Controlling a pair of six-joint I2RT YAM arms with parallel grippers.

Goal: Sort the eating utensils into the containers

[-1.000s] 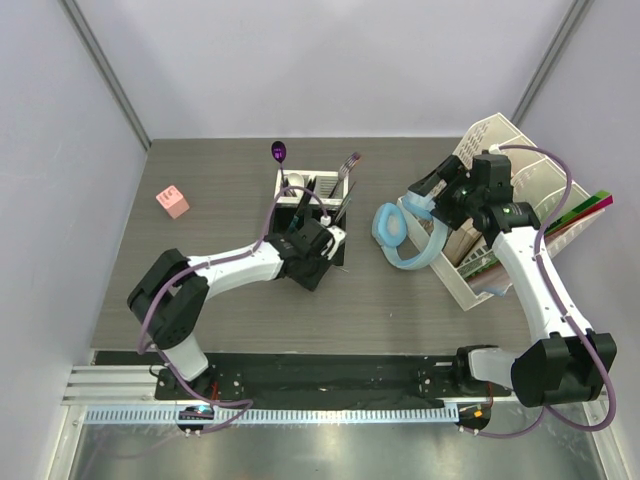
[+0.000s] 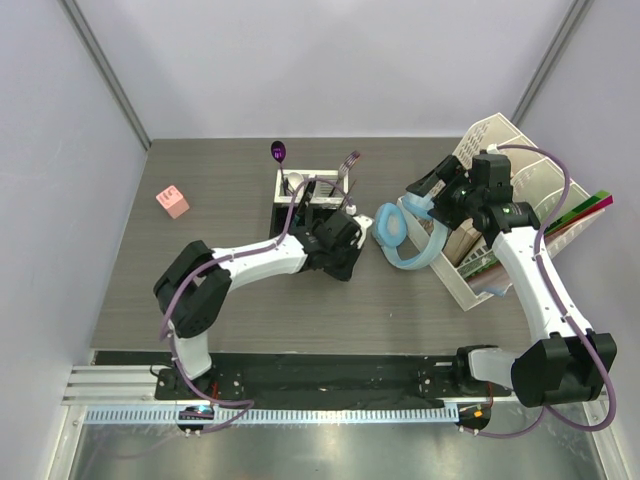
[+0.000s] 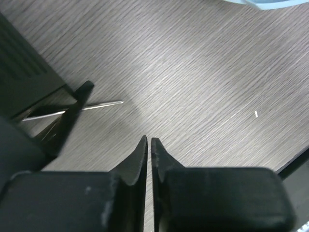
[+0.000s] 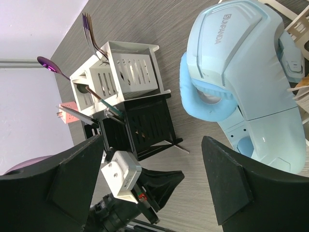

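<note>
My left gripper [image 2: 348, 260] hovers right of the dark container, its fingers close together in the left wrist view with nothing visible between them. A thin metal utensil [image 3: 104, 105] lies on the table beside that container. The white container [image 4: 133, 72] holds purple forks and a purple spoon [image 2: 278, 152]; other utensils stand in or lean over the two containers. My right gripper is open, raised over the light blue appliance [image 4: 246, 82], with nothing between its fingers.
A white slatted rack [image 2: 462, 285] with boards fills the right side around the appliance. A pink cube [image 2: 172, 202] sits at the left. The table is otherwise clear at the front and left.
My left arm has moved toward the right and slightly up, away from the utensil containers. The right arm has not moved.
</note>
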